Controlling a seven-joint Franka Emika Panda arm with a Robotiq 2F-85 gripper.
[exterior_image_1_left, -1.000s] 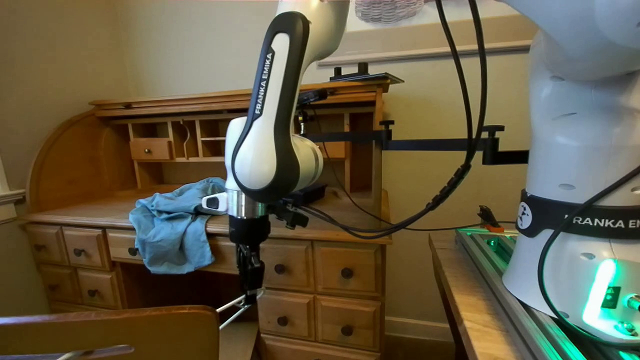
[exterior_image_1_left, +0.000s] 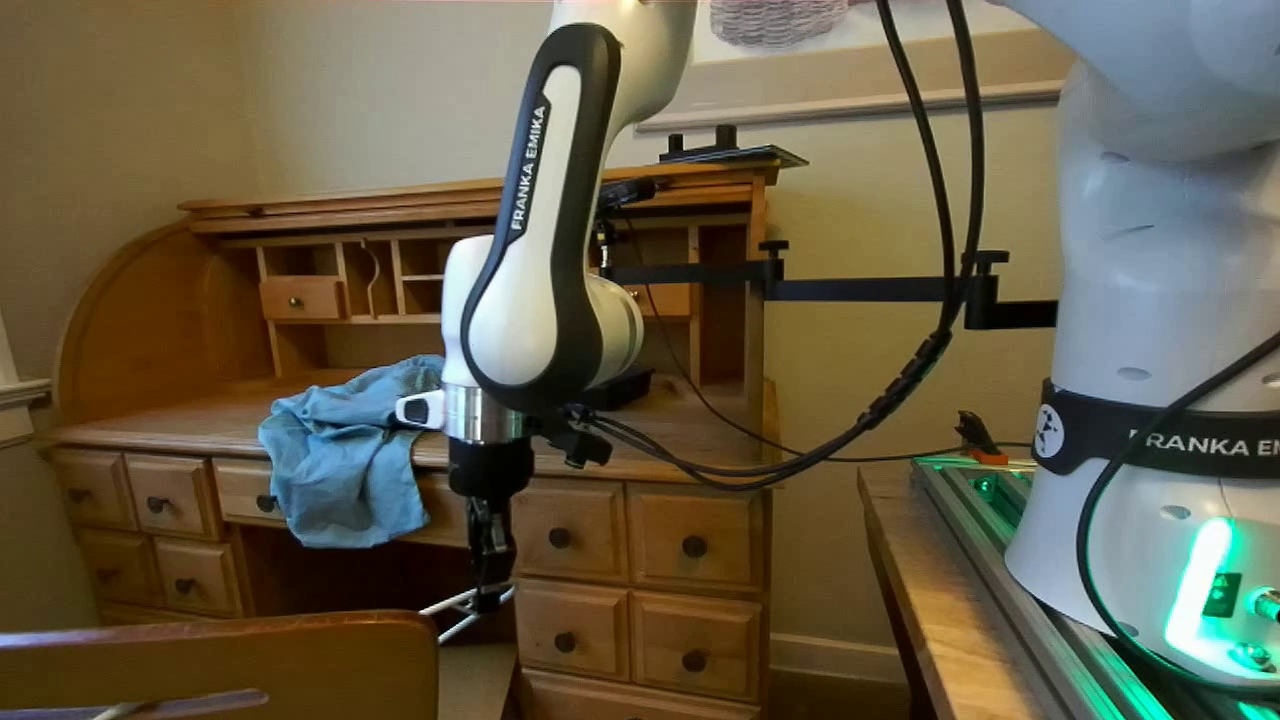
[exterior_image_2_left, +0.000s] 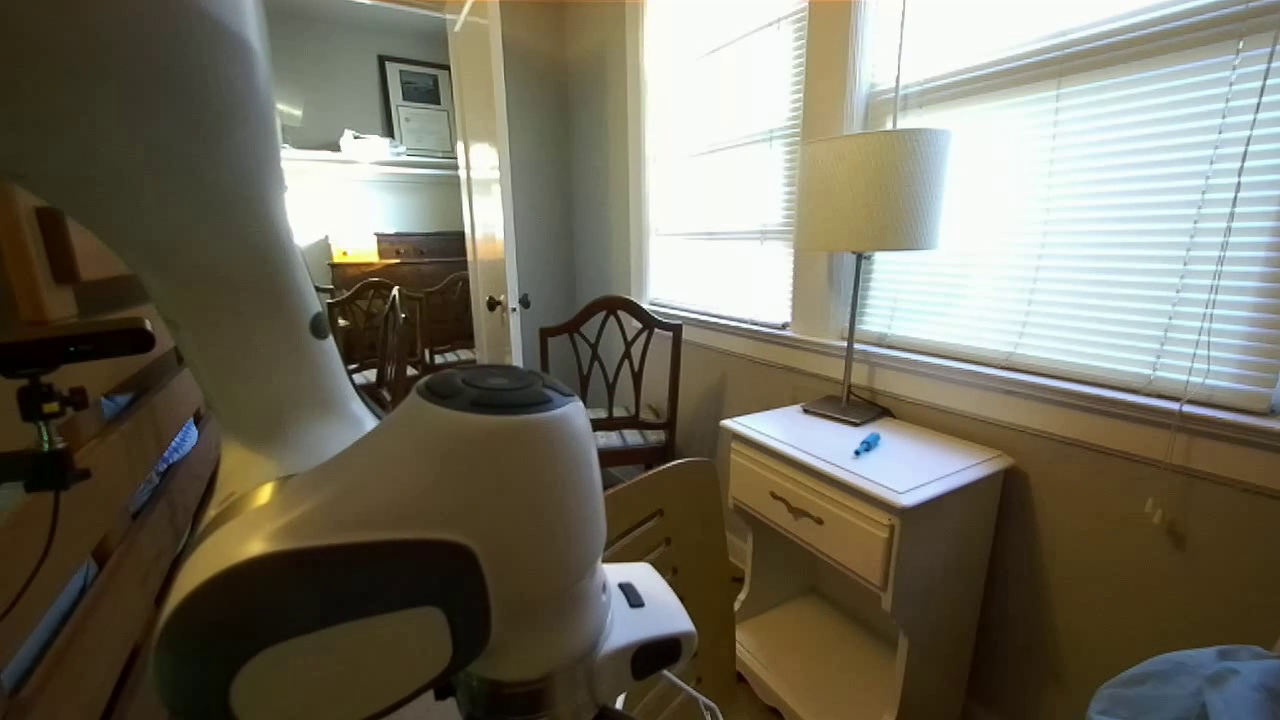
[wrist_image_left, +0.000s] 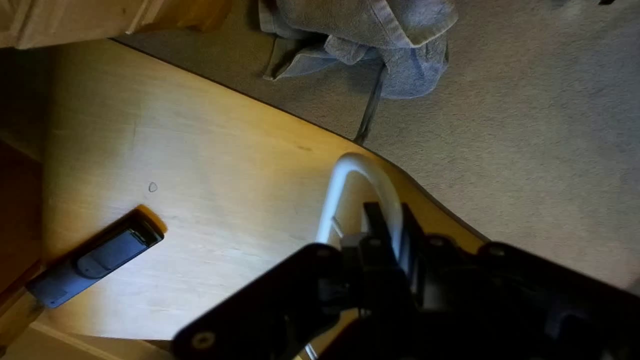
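Observation:
My gripper (exterior_image_1_left: 488, 594) points down in front of the desk, behind the wooden chair back (exterior_image_1_left: 240, 660) in exterior view 1. It is shut on a white wire loop (exterior_image_1_left: 449, 602), whose thin arms reach left towards the chair back. In the wrist view, the rounded end of the white wire loop (wrist_image_left: 360, 161) shows beyond my dark gripper. Dark fingers cover the rest of the loop there, so its whole shape is hidden. The arm blocks the fingertips in exterior view 2.
Below lies a pale wooden seat (wrist_image_left: 228, 156) bearing a black handheld device (wrist_image_left: 96, 263). A greyish cloth (wrist_image_left: 372, 36) is past its edge. Blue fabric (exterior_image_1_left: 348, 450) hangs over the desk front (exterior_image_1_left: 654, 516). A white nightstand (exterior_image_2_left: 816, 480) carries a lamp (exterior_image_2_left: 873, 192) and a blue marker (exterior_image_2_left: 867, 444).
The gripper has shifted slightly left and a little lower in exterior view 1, and the white wire loop has moved with it. The blue fabric and chair have stayed put.

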